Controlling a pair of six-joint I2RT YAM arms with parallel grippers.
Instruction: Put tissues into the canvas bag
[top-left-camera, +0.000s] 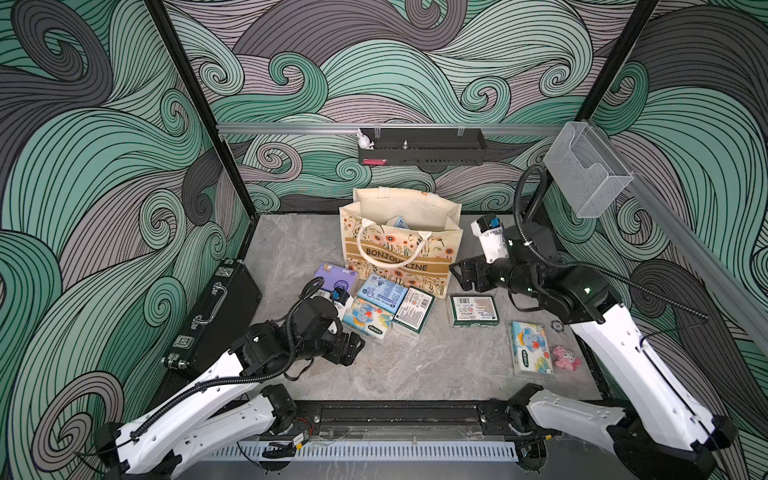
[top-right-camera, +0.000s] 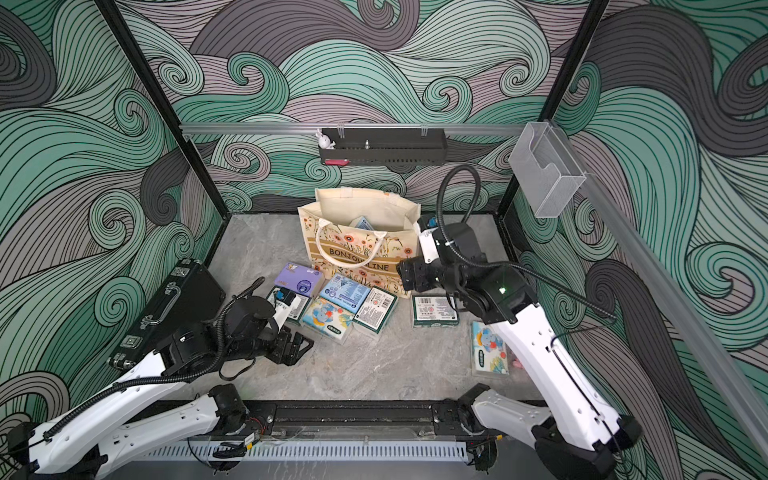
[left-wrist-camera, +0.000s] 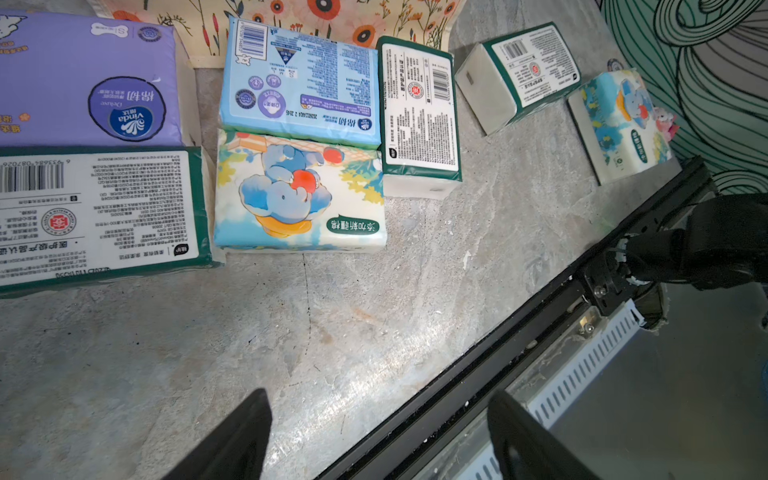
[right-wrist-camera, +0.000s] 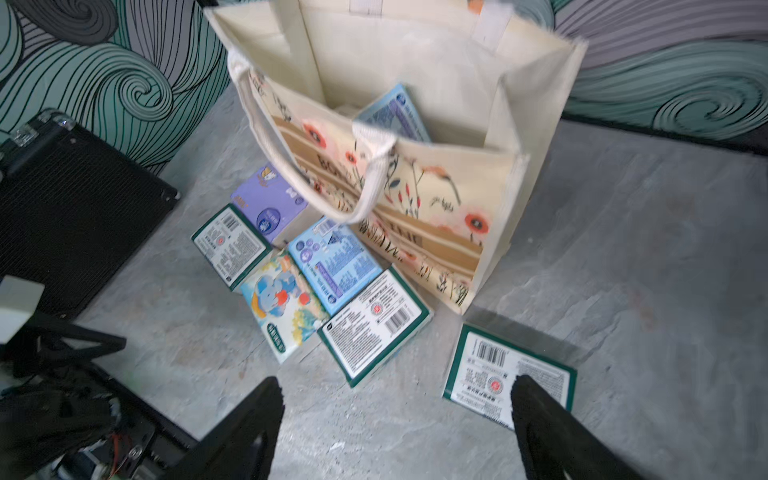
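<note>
The floral canvas bag (top-left-camera: 397, 264) stands at the back centre, a light-blue pack (right-wrist-camera: 393, 113) inside. In front of it lie tissue packs: purple (left-wrist-camera: 88, 76), blue (left-wrist-camera: 299, 80), cartoon (left-wrist-camera: 299, 192), green-edged (left-wrist-camera: 418, 112) and another green-edged one (left-wrist-camera: 96, 216). A lone green-edged pack (top-left-camera: 473, 310) lies to their right; a second cartoon pack (top-left-camera: 531, 345) is at the right edge. My left gripper is open over bare table at the packs' near side. My right gripper is open, outside the bag, above the lone pack.
A black case (top-left-camera: 209, 316) stands at the left. A pink plush (top-left-camera: 565, 358) lies at the right edge. A rail with a black tray (top-left-camera: 421, 148) and mesh basket (top-left-camera: 582, 168) runs above. The near middle table is clear.
</note>
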